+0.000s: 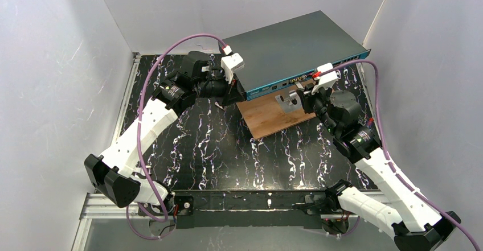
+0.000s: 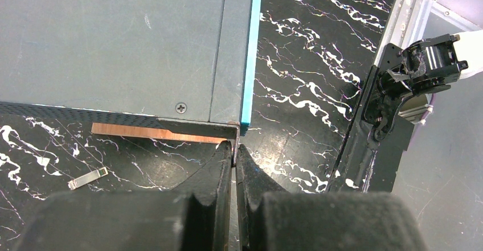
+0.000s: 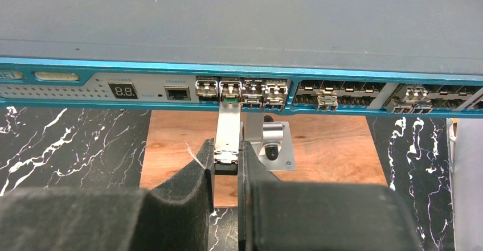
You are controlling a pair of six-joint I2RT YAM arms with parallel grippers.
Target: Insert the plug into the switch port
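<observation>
The grey switch with its blue front carries a row of metal-caged ports. In the right wrist view a silver plug points into the second cage from the left of the group beside the console port; my right gripper has its fingers round the plug's rear end. How deep the plug sits is unclear. My left gripper is shut at the switch's front left corner, its fingertips against the thin metal edge there.
A wooden board with a metal bracket lies under the switch. A loose silver module rests on the black marble table, which is clear in front. Pale walls stand around.
</observation>
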